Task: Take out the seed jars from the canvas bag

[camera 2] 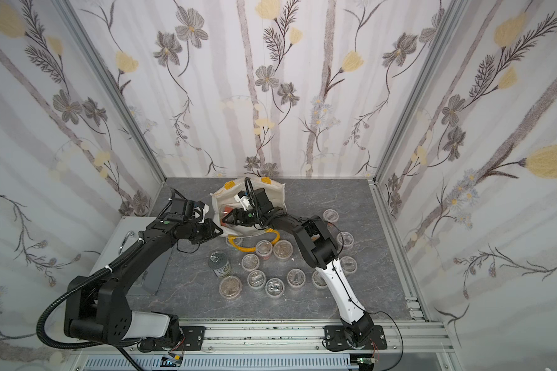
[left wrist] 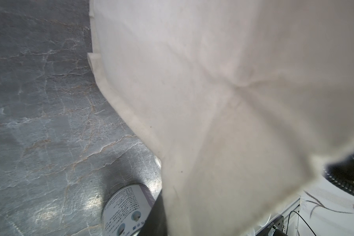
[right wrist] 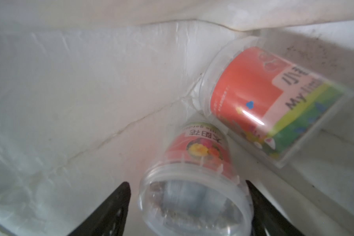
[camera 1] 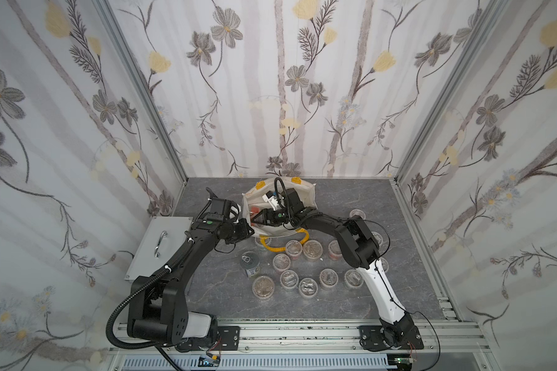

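The cream canvas bag (camera 1: 303,198) lies open at the back middle. My right gripper (camera 1: 258,219) reaches inside it; in the right wrist view its fingertips stand on either side of a clear seed jar (right wrist: 196,196) with a red label, its grip not clearly closed. A second labelled jar (right wrist: 259,102) lies behind that one. My left gripper (camera 1: 244,230) is at the bag's left front corner; cloth (left wrist: 216,98) fills much of its wrist view, and its fingers are hidden.
Several jars (camera 1: 263,285) stand across the front and right of the counter, around a yellow handle (camera 1: 272,247). A tin can (camera 1: 250,264) stands left of them. A white box (camera 1: 154,241) is at the left.
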